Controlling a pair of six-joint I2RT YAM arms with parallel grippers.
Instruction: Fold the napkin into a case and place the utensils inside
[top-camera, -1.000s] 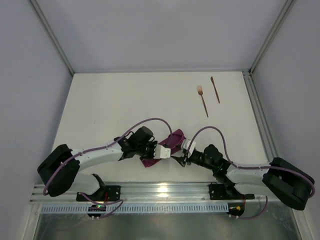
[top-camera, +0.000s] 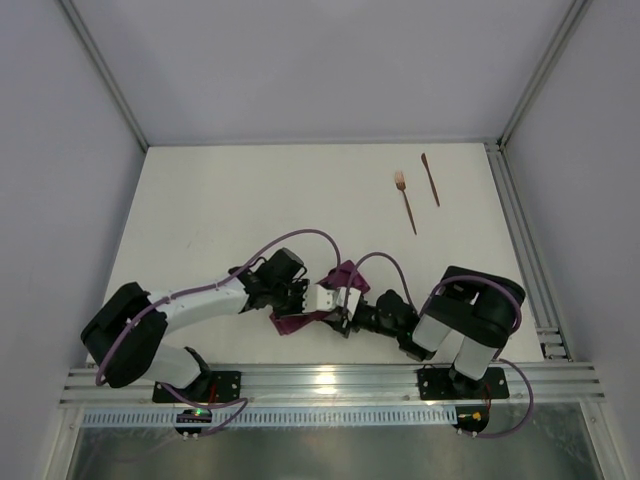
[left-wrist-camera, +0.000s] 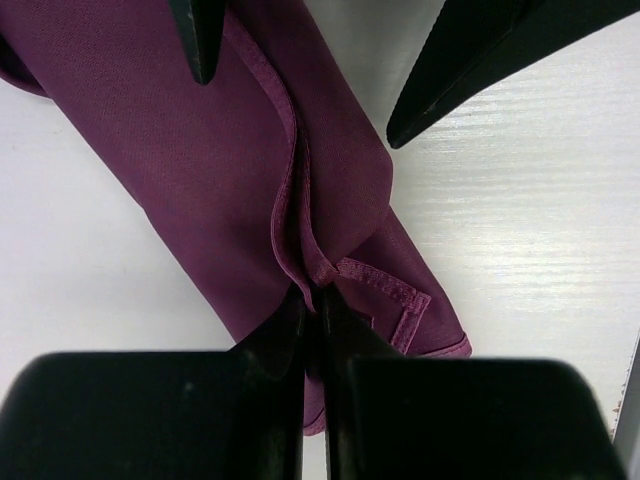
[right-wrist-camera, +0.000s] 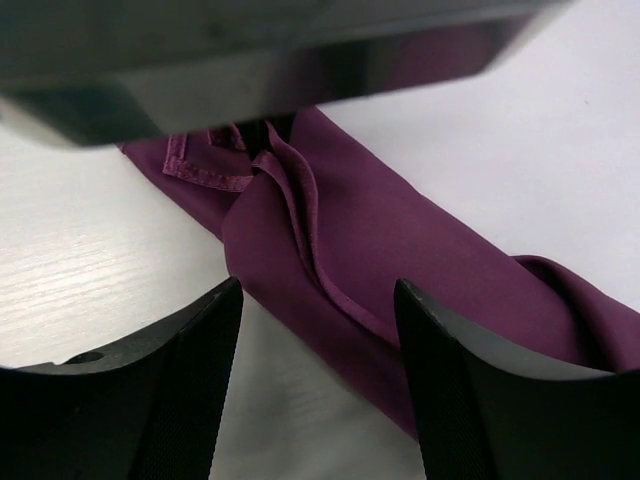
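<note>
The maroon napkin (left-wrist-camera: 180, 150) lies as a folded strip along the front middle of the white table, mostly under both grippers in the top view. My left gripper is shut on a hemmed fold near one end of it. My right gripper stands open over the napkin's long folded edge, close beside the left one; its dark fingers also show at the top of the left wrist view. A fork (top-camera: 405, 200) and a slender utensil (top-camera: 432, 183) lie apart at the back right.
The table (top-camera: 230, 190) is otherwise clear at the back and left. The two grippers are very close together at the front middle. The metal frame (top-camera: 320, 378) runs along the front edge.
My right arm has moved left, closer to the left gripper over the napkin. The left gripper and napkin have shifted slightly to the left.
</note>
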